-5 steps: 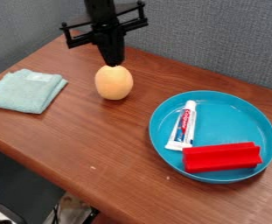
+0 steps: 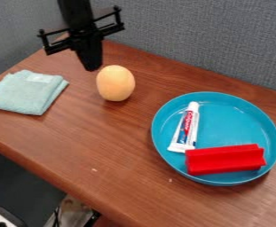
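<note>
My black gripper (image 2: pixel 89 62) hangs over the back left of the wooden table, shut, with nothing visible between its fingers, just left of and above an orange egg-shaped object (image 2: pixel 115 83). A folded pale teal cloth (image 2: pixel 27 93) lies at the left. On the right sits a blue plate (image 2: pixel 240 125) holding a white toothpaste tube (image 2: pixel 185 126) and a red block-like object (image 2: pixel 224 159).
The wooden table (image 2: pixel 116 160) has clear space in the middle and front. A grey padded wall (image 2: pixel 211 40) runs along the back. The table's front left edge drops to a dark floor.
My gripper has moved left, from above the egg-shaped object to beside it on the upper left. The objects on the table have not moved.
</note>
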